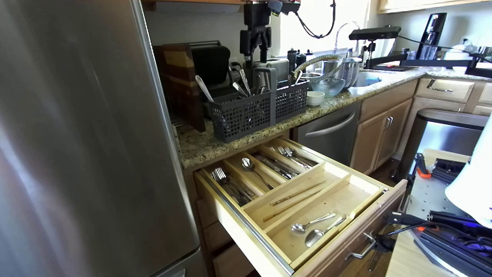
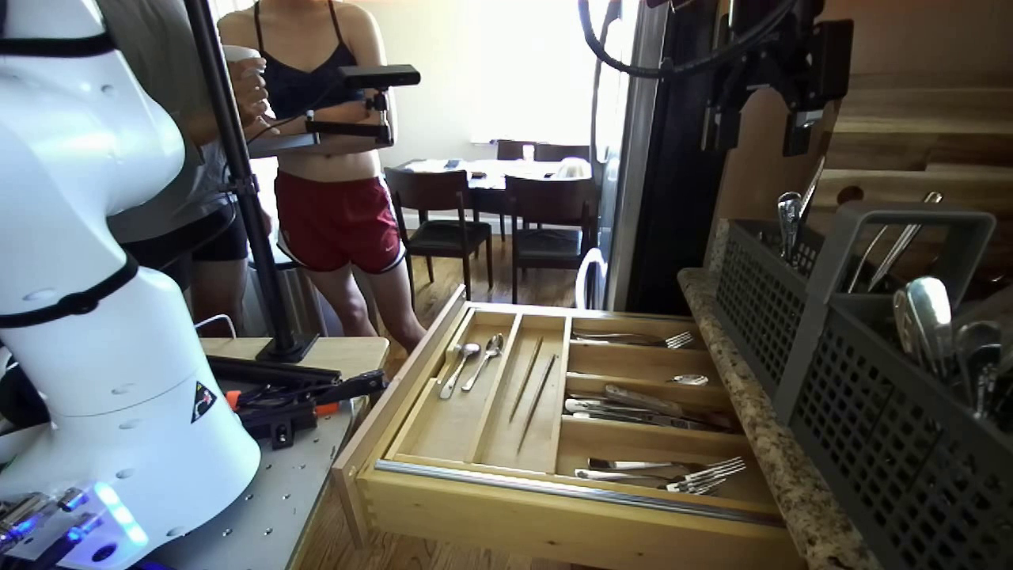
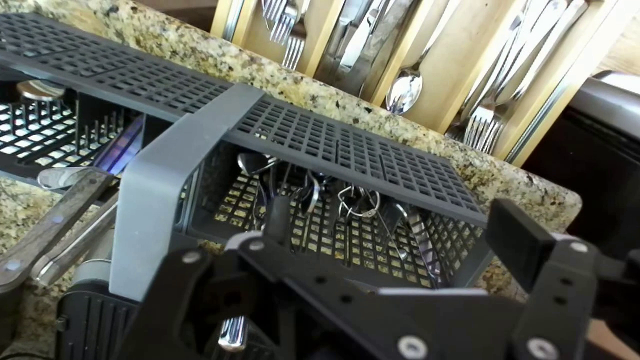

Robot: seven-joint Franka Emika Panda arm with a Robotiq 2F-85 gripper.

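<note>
My gripper [image 1: 256, 59] hangs open above the dark grey cutlery basket [image 1: 242, 117] on the counter, nothing between its fingers. In the wrist view the fingers [image 3: 517, 239] stand wide apart over a basket compartment with several utensils in it. Metal handles [image 2: 926, 318] stick up from the basket in exterior view 2. The pulled-out wooden drawer [image 2: 570, 489] lies below, divided into compartments. Its back sections hold forks [image 1: 219, 174], a spoon [image 1: 247, 164] and knives [image 2: 627, 407]. Two spoons [image 1: 314, 237] lie in the front section, two chopsticks [image 1: 295, 194] beside it.
The basket's tall handle [image 3: 150, 162] rises between its two halves. A wooden board [image 1: 184, 87] and the fridge [image 1: 87, 138] bound the left side. A white bowl [image 1: 315, 97] stands right of the basket. The drawer's front section has bare room.
</note>
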